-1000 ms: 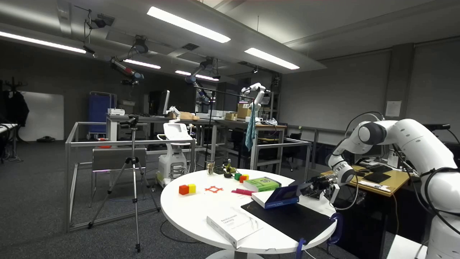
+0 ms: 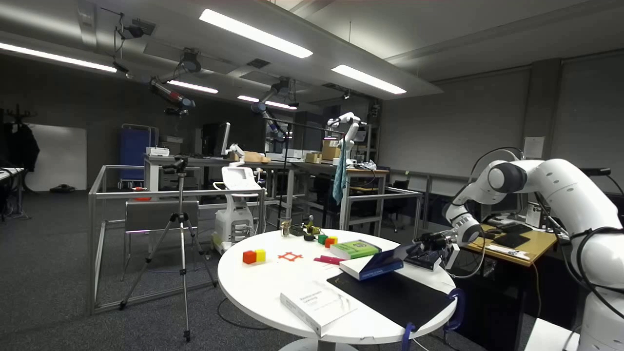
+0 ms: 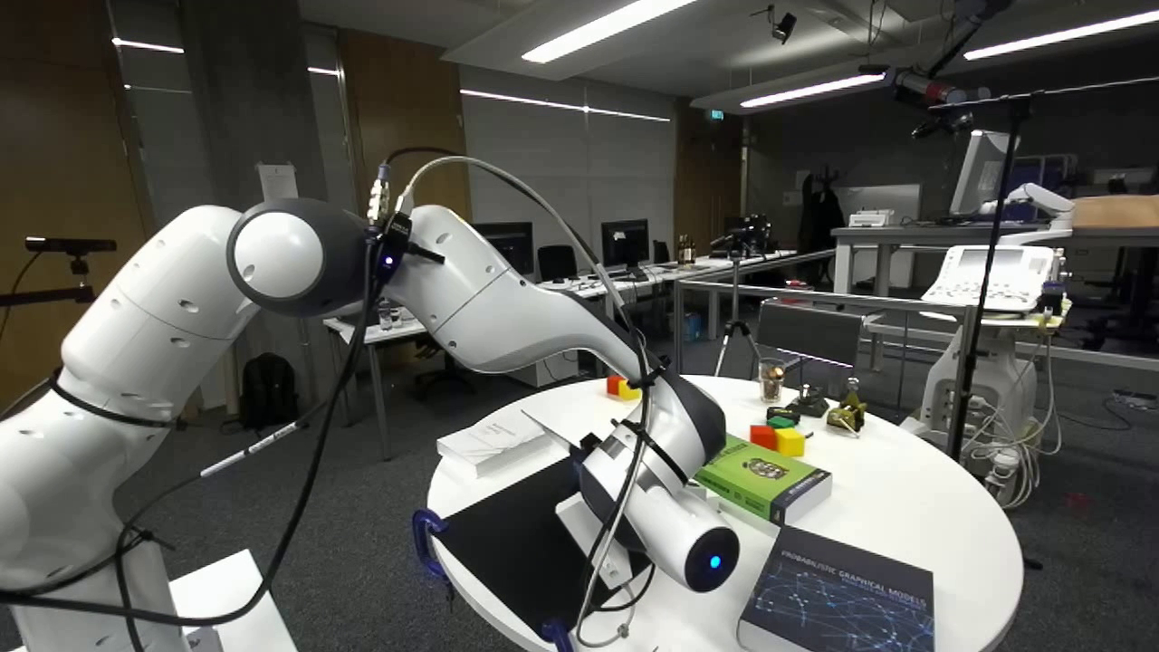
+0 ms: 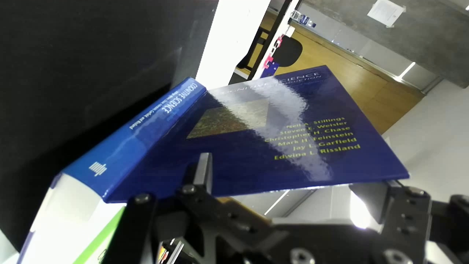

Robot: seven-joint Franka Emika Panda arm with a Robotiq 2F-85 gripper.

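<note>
A blue Cognitive Science book (image 2: 380,268) lies on the black mat, its front cover raised at an angle. In the wrist view the spine (image 4: 151,127) faces up-left, and the dark blue cover (image 4: 246,162) spreads in front of my gripper. My fingers stand wide apart, so the gripper is open. The left finger (image 4: 203,171) overlaps the cover's near edge, and the right finger is at its right corner; contact is unclear. Exterior view 1 shows the gripper low over the table's right side, close to the raised cover. The arm hides the book in exterior view 2.
A green book (image 2: 355,249) lies behind the blue one, a white book (image 2: 317,305) at the front edge. The dark Probabilistic Graphical Models book (image 3: 842,592) is near the gripper. Colored cubes (image 2: 254,256) stand farther off. Blue clamps (image 2: 459,308) hold the mat (image 2: 403,298) at the table edge.
My wrist has tilted and shifted slightly in exterior view 1. The blue book and its raised cover have moved a little toward the left, with the cover's angle changed slightly.
</note>
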